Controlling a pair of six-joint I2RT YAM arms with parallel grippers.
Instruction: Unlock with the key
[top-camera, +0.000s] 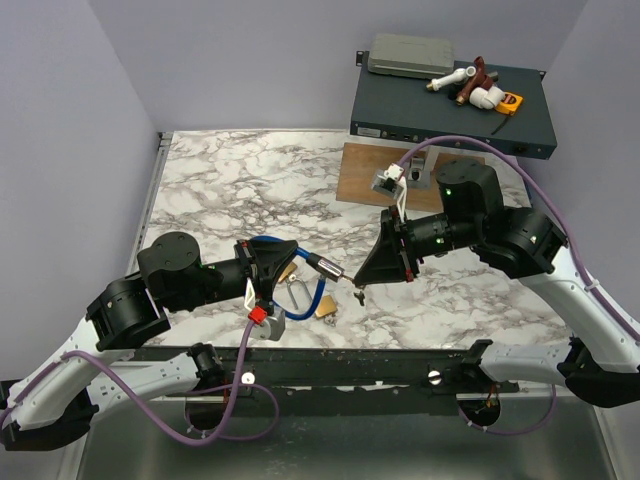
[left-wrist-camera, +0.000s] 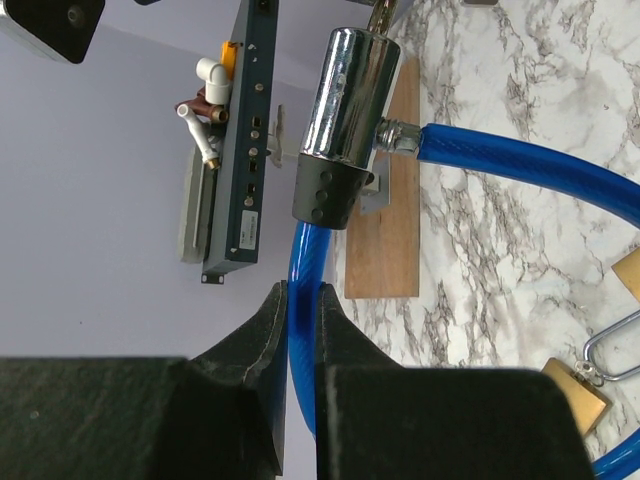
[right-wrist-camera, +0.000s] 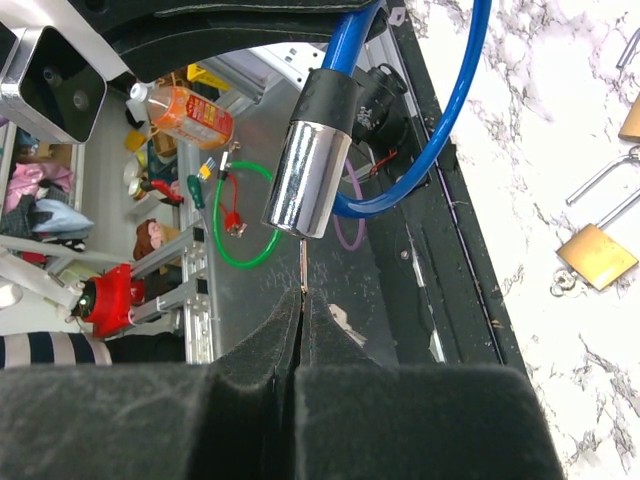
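A blue cable lock has a chrome barrel (left-wrist-camera: 340, 100) with a black collar, and its blue cable (left-wrist-camera: 306, 265) is pinched in my left gripper. That barrel (top-camera: 324, 266) points toward my right gripper (top-camera: 358, 282) in the top view. Shut on a thin metal key (right-wrist-camera: 304, 262), my right gripper faces the barrel's end. The key's front meets the end face of the barrel (right-wrist-camera: 310, 180); how deep it sits cannot be told. A small dark piece (top-camera: 360, 298) dangles below the right fingertips.
Brass padlocks (right-wrist-camera: 598, 256) lie on the marble-patterned table (top-camera: 230, 190) under the lock. A wooden board (top-camera: 365, 175) with a metal bracket and a dark rack unit (top-camera: 400, 100) stand at the back right. Both grippers are above the table's front part.
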